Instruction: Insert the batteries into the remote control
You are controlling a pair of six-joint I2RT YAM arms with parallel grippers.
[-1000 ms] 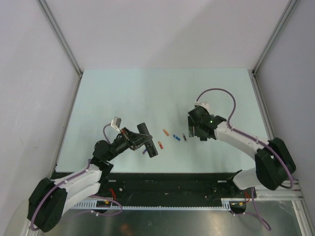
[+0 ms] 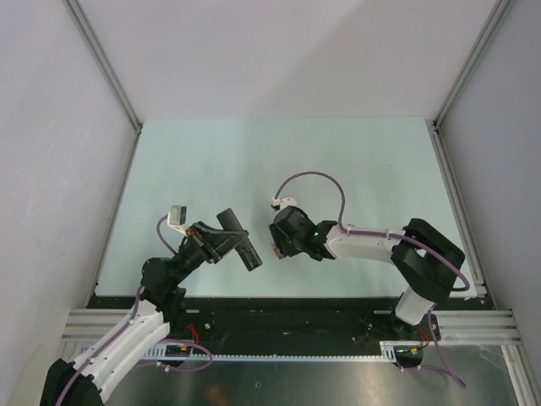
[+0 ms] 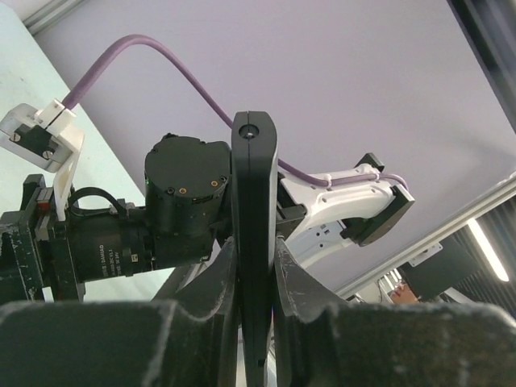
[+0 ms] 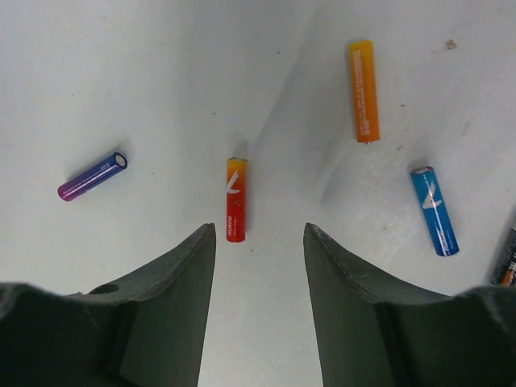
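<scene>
My left gripper (image 2: 232,237) is shut on the black remote control (image 3: 255,201), held on the left side of the table and seen end-on in the left wrist view. My right gripper hangs part open over the batteries, nothing between its fingers. Below it in the right wrist view lie a red battery (image 4: 236,205) just ahead of the fingertips, an orange one (image 4: 364,89) further up right, a purple one (image 4: 89,179) at left, a blue one (image 4: 434,214) at right, and a dark one (image 4: 506,262) at the right edge. In the top view the right arm hides most of them.
The pale table (image 2: 355,152) is clear at the back and on both outer sides. The two arms stand close together near the middle front, with the table's front edge below them.
My right arm has swept left from the right part of the table to over the batteries. The left arm with the remote shifted slightly left.
</scene>
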